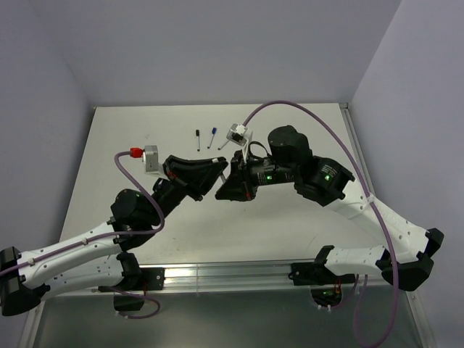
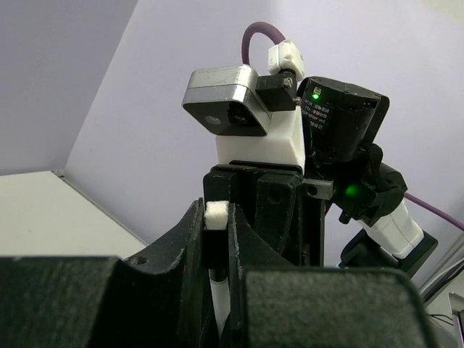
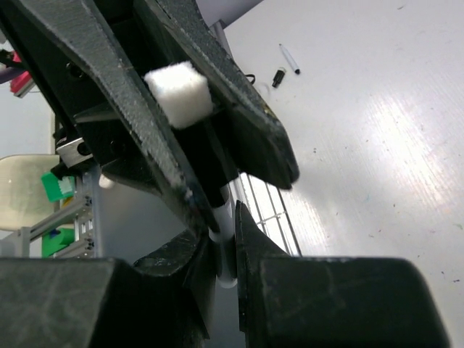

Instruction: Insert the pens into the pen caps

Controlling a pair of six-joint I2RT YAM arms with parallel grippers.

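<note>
In the left wrist view my left gripper is shut on a black pen cap (image 2: 215, 249), whose white square end (image 2: 216, 215) pokes out between the fingers. My right gripper is shut on a white pen (image 3: 225, 250), seen in the right wrist view. The cap's white end also shows there, between the left gripper's fingers (image 3: 168, 156). Cap and pen stand end to end, roughly in line. Dark fingers cover the place where they meet, so I cannot tell how far the pen's tip is inside. From above, the grippers are close together over the table.
Towards the back of the white table (image 1: 138, 174) lie a black-ended pen (image 1: 198, 141) and a blue-ended pen (image 1: 212, 138). A third pen (image 1: 223, 144) lies partly behind the right arm's camera. The table's left and front areas are clear.
</note>
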